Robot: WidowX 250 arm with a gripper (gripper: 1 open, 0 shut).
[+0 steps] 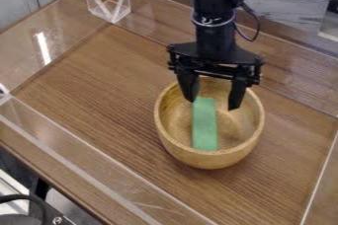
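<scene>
A round tan wooden bowl (235, 140) sits on the wooden table, holding a green oblong object (205, 125) that lies lengthwise toward the near side. My black gripper (211, 95) is open over the back part of the bowl, its two fingers reaching down on either side, above and around the far end of the green object; whether they touch it I cannot tell.
A clear plastic holder (109, 4) stands at the back left. A dark cable (38, 202) runs at the lower left. The table (86, 106) is clear to the left and right of the bowl.
</scene>
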